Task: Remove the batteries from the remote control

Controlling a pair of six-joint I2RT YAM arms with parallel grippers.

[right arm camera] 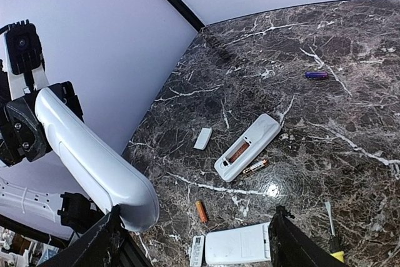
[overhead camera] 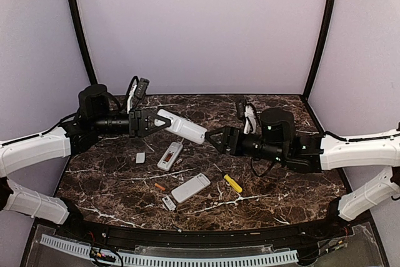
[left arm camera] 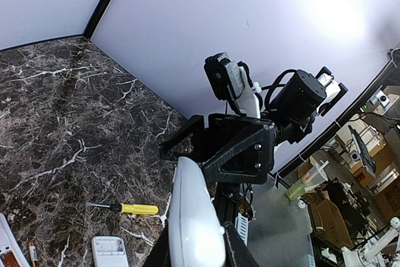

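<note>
My left gripper (overhead camera: pixel 156 123) is shut on a white remote (overhead camera: pixel 186 127), held tilted in the air; in the right wrist view the remote (right arm camera: pixel 100 154) slants down toward my right fingers. My right gripper (overhead camera: pixel 219 137) stands open at the remote's lower end. On the table, a second white remote (right arm camera: pixel 247 148) shows its battery bay with a cell inside. Loose batteries lie near it: a striped one (right arm camera: pixel 255 166), an orange one (right arm camera: pixel 201 211) and a purple one (right arm camera: pixel 316 75). A small white cover (right arm camera: pixel 202 138) lies to its left.
A white flat case (overhead camera: pixel 190 188) and a small piece (overhead camera: pixel 169 204) lie at the front of the table. A yellow screwdriver (overhead camera: pixel 232 183) lies to their right. The back and right of the table are mostly clear.
</note>
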